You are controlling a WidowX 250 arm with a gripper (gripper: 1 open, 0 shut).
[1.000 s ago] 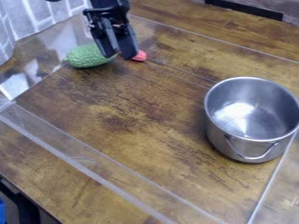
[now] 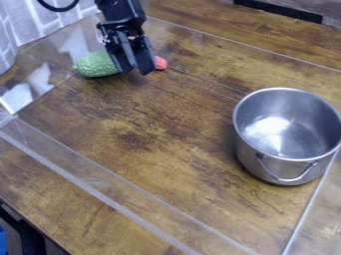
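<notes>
My black gripper (image 2: 131, 60) hangs low at the upper left, over a green textured vegetable (image 2: 96, 65) that lies on the wooden table. Just to its right a small red object (image 2: 160, 63) peeks out, partly covered by the gripper. The fingers point down; whether they hold anything cannot be told.
A large steel pot (image 2: 285, 136) with a wire handle stands empty on the right side of the table (image 2: 160, 169). Clear plastic edging runs along the left and bottom. The middle of the table is clear.
Since a second ago my gripper has come down, now covering more of the green vegetable and the red object. The pot is unmoved.
</notes>
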